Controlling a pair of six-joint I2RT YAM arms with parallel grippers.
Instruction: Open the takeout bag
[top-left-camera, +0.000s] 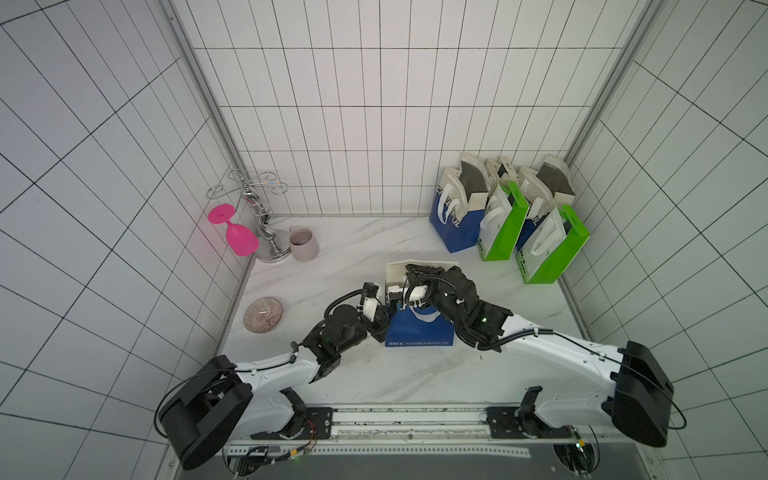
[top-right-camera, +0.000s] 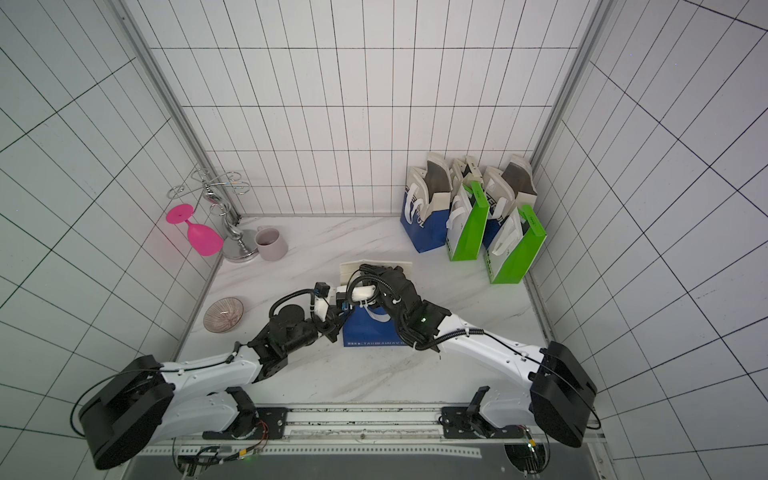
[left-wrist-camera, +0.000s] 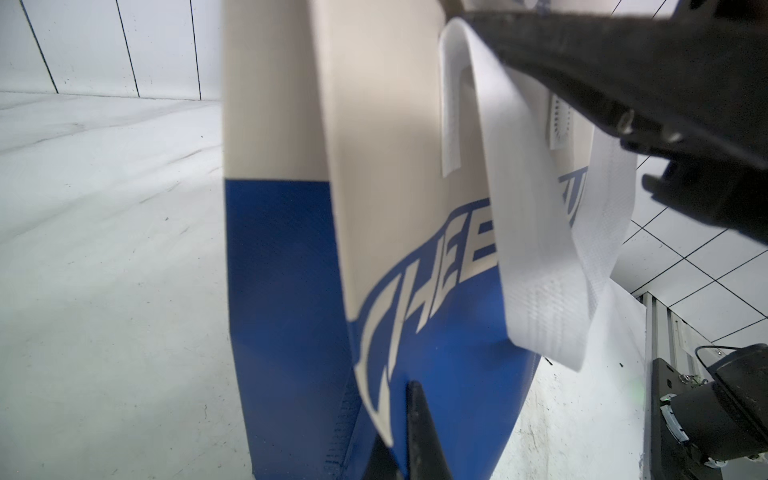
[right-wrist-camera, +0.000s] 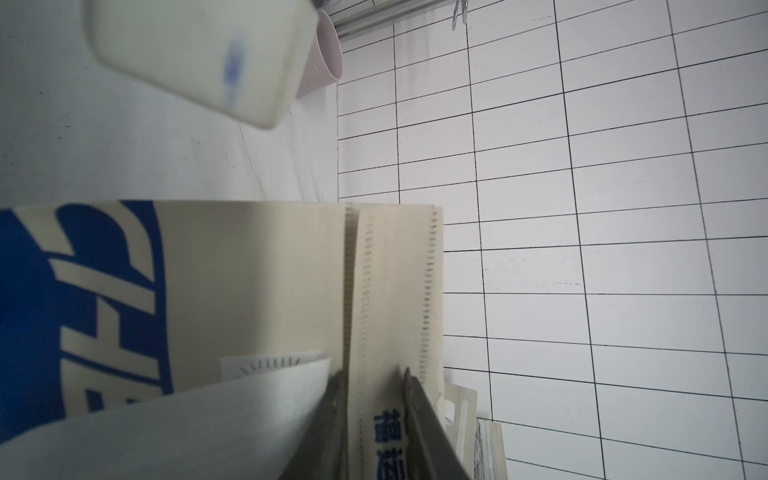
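Observation:
The blue-and-cream takeout bag (top-left-camera: 419, 332) stands upright at the middle of the table, its upper part largely covered by my arms in the top views. In the left wrist view, my left gripper is shut on the bag's folded side edge, low on the blue part. A white handle strap (left-wrist-camera: 536, 264) hangs down the bag's front. My right gripper is part open at the cream top rim (right-wrist-camera: 396, 304); its two fingers straddle one layer of that rim, with a narrow slit beside it. How far the mouth is parted cannot be told.
Several other blue and green bags (top-left-camera: 497, 220) stand at the back right. At the left are a mug (top-left-camera: 303, 245), a metal stand (top-left-camera: 274, 246) with a pink goblet (top-left-camera: 241, 238), and a small dish (top-left-camera: 263, 315). The table's front and back middle are clear.

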